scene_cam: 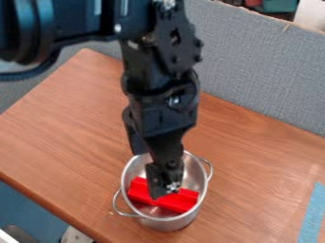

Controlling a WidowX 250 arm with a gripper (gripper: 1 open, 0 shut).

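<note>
My black gripper (158,166) reaches down into a silver pot (178,222) with two loop handles on the wooden table. Inside the pot lies a red object (181,200), partly hidden behind the gripper. The gripper's lower tip is over the red object; whether they touch cannot be told, and the fingers are hard to make out against the dark body.
The wooden table (64,133) is clear to the left and right of the pot. A strip of blue tape (313,209) lies at the right. A grey padded wall (254,85) runs along the back.
</note>
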